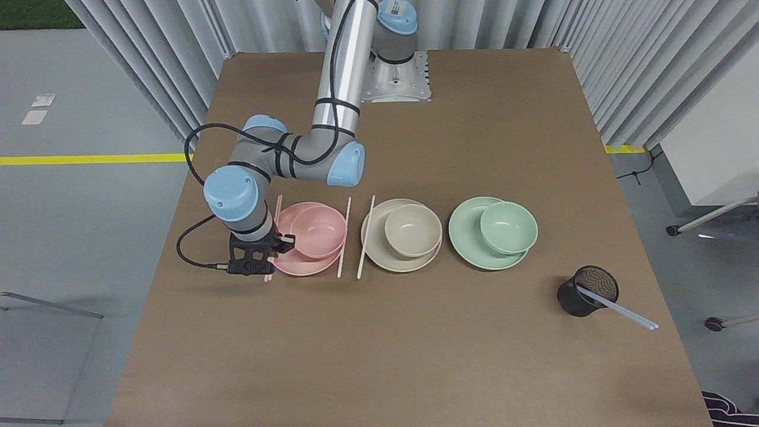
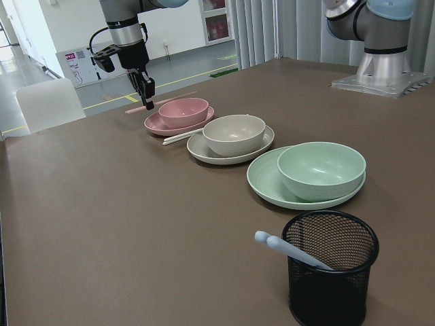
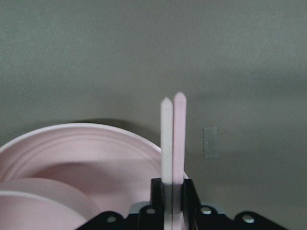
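Observation:
My gripper [image 2: 146,95] hangs at the far left of the three place settings, shut on a pair of pink chopsticks [image 3: 178,134]; in the wrist view one looks paler. The chopsticks lie over the left edge of the pink plate [image 1: 299,264], which carries a pink bowl [image 1: 318,230]. One white chopstick lies on the left edge of the cream plate [image 1: 398,263] with its cream bowl [image 1: 413,229]; another lies between pink and cream settings, by the pink plate. On the right are a green plate [image 1: 465,231] and green bowl [image 1: 509,226].
A black mesh cup [image 1: 569,299] with pale blue chopsticks [image 1: 630,314] stands at the front right. The front and rear of the brown table [image 1: 384,341] are mostly clear. The robot base [image 1: 398,85] is at the back.

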